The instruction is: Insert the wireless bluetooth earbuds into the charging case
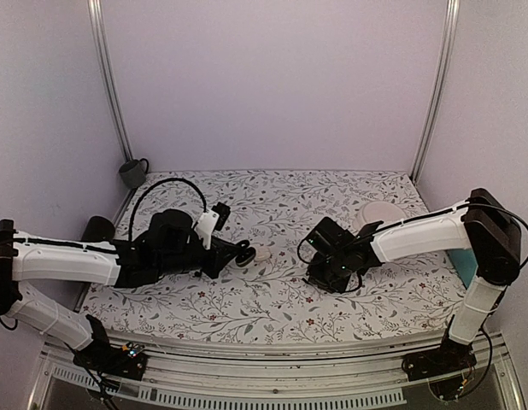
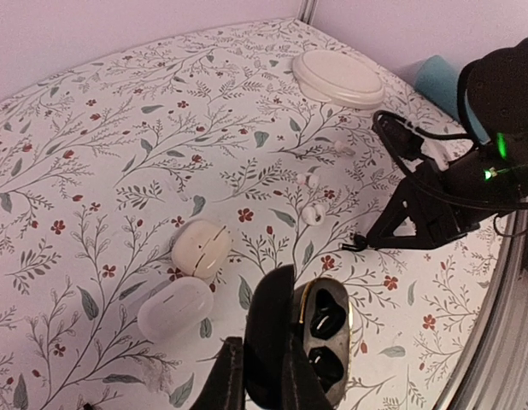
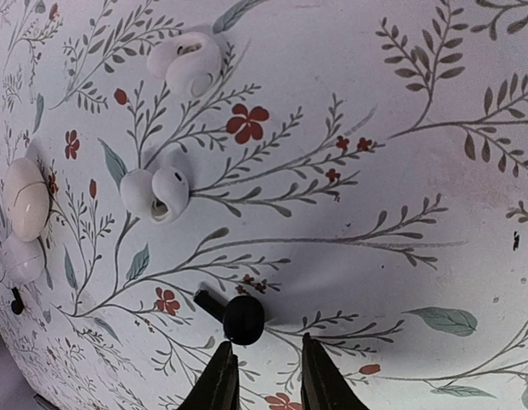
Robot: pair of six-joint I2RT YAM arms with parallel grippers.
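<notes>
My left gripper is shut on a black charging case (image 2: 268, 333), held upright with its lid open and two dark earbud wells (image 2: 326, 320) facing right. A black earbud (image 3: 243, 320) lies on the cloth, its stem pointing up-left in the right wrist view. My right gripper hovers just beside it, low over the table, its fingers apart with nothing visible between them. In the left wrist view the same black earbud (image 2: 356, 243) shows at the tip of the right arm.
White earbuds (image 3: 153, 192) lie nearby, with two pale cases (image 2: 200, 248) left of centre. A round white lid (image 2: 337, 77) sits at the back right, a grey mug (image 1: 133, 175) at the back left.
</notes>
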